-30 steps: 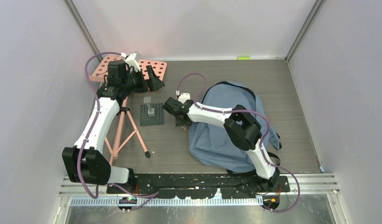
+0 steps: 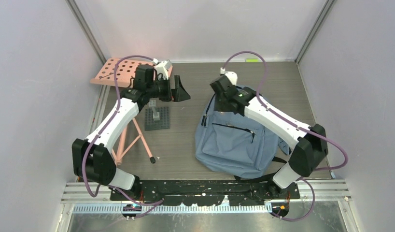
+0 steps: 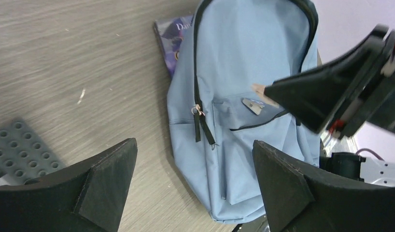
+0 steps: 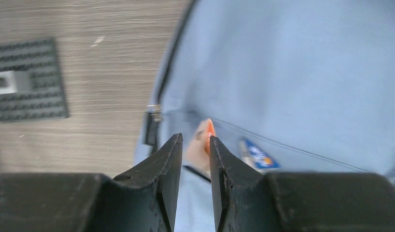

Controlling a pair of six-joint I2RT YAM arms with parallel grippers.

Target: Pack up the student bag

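The blue bag [image 2: 234,145] lies on the floor at centre right, its main zip open along the left side. My right gripper is over the bag's front pocket, a small beige-and-orange item [image 4: 200,147] between its nearly closed fingertips. In the left wrist view this beige item [image 3: 264,94] pokes out from the dark fingertips. A small blue-and-white item [image 4: 257,155] shows at the pocket opening. Off to the left of the bag, my left gripper [image 2: 182,89] stands open and empty.
A purple-covered item [image 3: 174,41] shows at the bag's upper left edge. The salmon perforated stand [image 2: 133,70] is at the far left, with a dark grid plate [image 2: 157,123] beside it. Floor between plate and bag is clear.
My right arm has swung right from the bag's left edge to over its front, carrying the small item. My left gripper has moved right, away from the stand.
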